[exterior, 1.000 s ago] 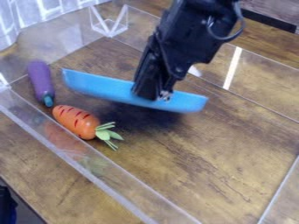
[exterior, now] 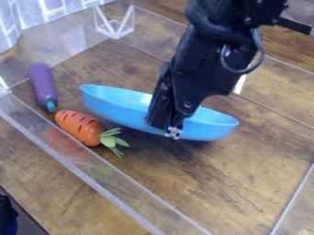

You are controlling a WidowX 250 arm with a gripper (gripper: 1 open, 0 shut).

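Note:
A shallow light-blue oval dish [exterior: 216,123] sits low in the middle of the view, tilted slightly. The black gripper [exterior: 168,123] is down at the dish, its fingertips inside or at the near rim; whether they grip it is hidden. An orange toy carrot [exterior: 79,127] with green leaves lies left of and in front of the dish, and a purple toy eggplant [exterior: 43,84] lies farther left.
Clear acrylic walls [exterior: 123,191] border the wooden surface [exterior: 233,193] at left, front and right. Bare wood lies to the right and front right of the dish.
The dish and gripper have moved right and down, and the dish now shows more of its inside.

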